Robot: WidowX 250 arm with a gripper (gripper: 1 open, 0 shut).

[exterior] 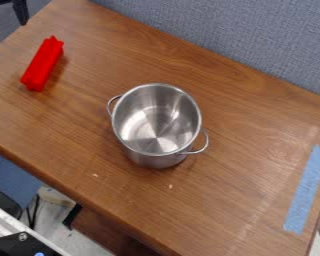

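A red elongated object (43, 63) lies on the left part of the wooden table, slanting toward the back. An empty stainless steel pot (156, 125) with two wire handles stands upright near the middle of the table. A small dark piece of the robot shows at the top left edge of the camera view; whether it is the gripper, and the state of any fingers, I cannot tell.
A strip of blue tape (304, 190) runs along the right side of the table. A grey padded wall (243, 30) borders the back. The table is clear around the pot. Cables and dark equipment lie below the front left edge.
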